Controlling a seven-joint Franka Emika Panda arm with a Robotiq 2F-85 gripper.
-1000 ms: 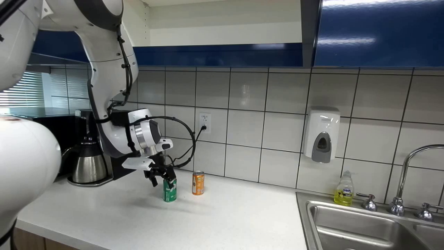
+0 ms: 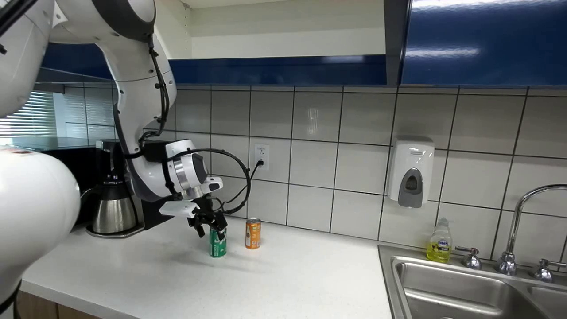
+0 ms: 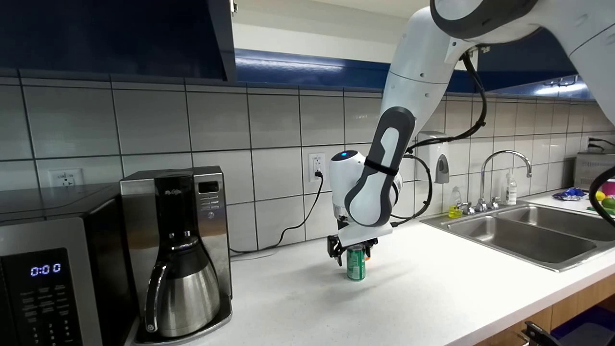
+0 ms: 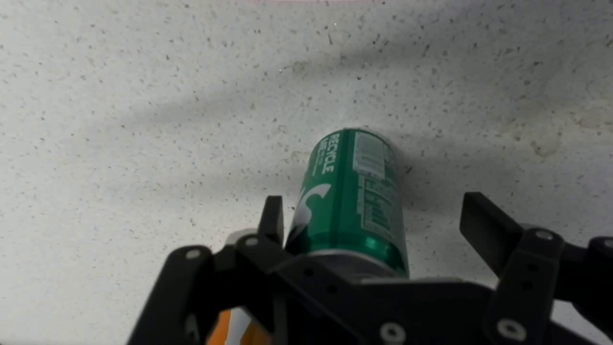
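Observation:
A green can (image 2: 218, 247) stands upright on the white counter, its upper part partly covered by my gripper (image 2: 211, 233). In the wrist view, my open gripper has one finger on each side of the green can (image 4: 347, 201). The can sits close to the left finger (image 4: 271, 221); whether they touch I cannot tell. A clear gap separates it from the right finger (image 4: 485, 230). An orange can (image 2: 253, 234) stands near the green one, towards the tiled wall, and only a sliver of it shows at the wrist view's lower edge.
A coffee maker (image 3: 222, 242) and a microwave (image 3: 86, 242) occupy the counter's left end. On the right are the steel sink (image 2: 390, 282), a faucet (image 2: 515, 223) and a yellow soap bottle (image 2: 439, 247). Bare counter (image 2: 313, 276) lies between the cans and the sink.
In exterior view 1, my gripper has shifted slightly right. The orange can has not moved.

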